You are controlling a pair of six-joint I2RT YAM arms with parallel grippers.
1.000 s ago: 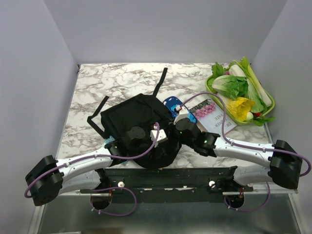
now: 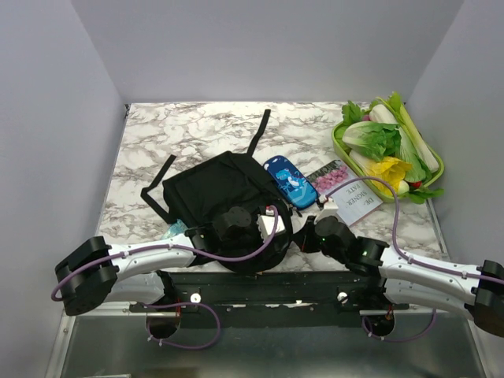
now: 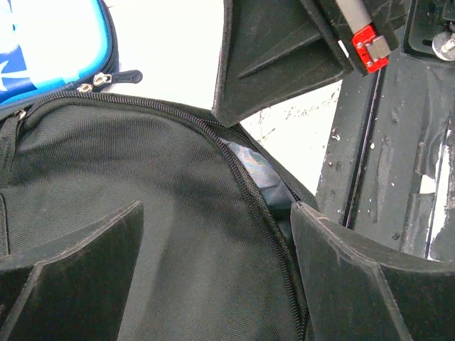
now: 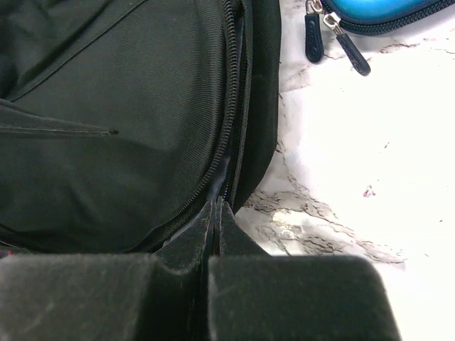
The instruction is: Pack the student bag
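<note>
The black student bag lies flat on the marbled table, its zipped edge curving along the right side. In the left wrist view my left gripper is open over the bag, fingers apart on either side of the zip, gripping nothing; the opening there shows a grey lining. My right gripper is shut at the bag's edge, with nothing visible between its fingers. A blue pencil case lies beside the bag, and a booklet with pink flowers lies further right.
A green basket full of vegetables stands at the back right. Bag straps stretch out behind the bag. Bare table shows at the back and front right. Both grippers are close together.
My right gripper has moved right and toward the front, away from the pencil case, uncovering it. The left gripper has shifted right along the bag. The bag looks much the same.
</note>
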